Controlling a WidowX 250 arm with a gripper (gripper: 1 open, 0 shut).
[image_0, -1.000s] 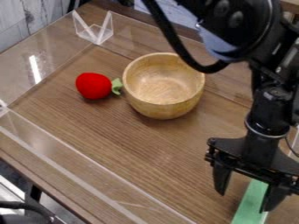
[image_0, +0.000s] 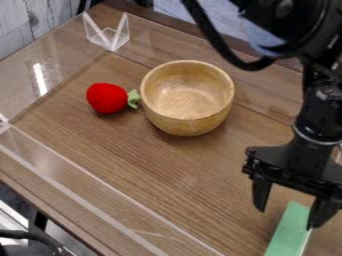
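My black gripper (image_0: 289, 190) stands open at the right side, pointed down, its fingers over the far end of a green flat object (image_0: 287, 243) that lies near the bottom right edge. A tan bowl (image_0: 189, 92) sits at the upper middle. A red tomato-like object (image_0: 107, 97) with a green top lies left of the bowl.
A clear wire or plastic holder (image_0: 107, 30) stands at the back left. The wooden table (image_0: 120, 190) is bare across the left and middle foreground. A dark shape shows at the bottom left corner.
The gripper has risen slightly compared with about a second ago. The green object, bowl and red object look unmoved.
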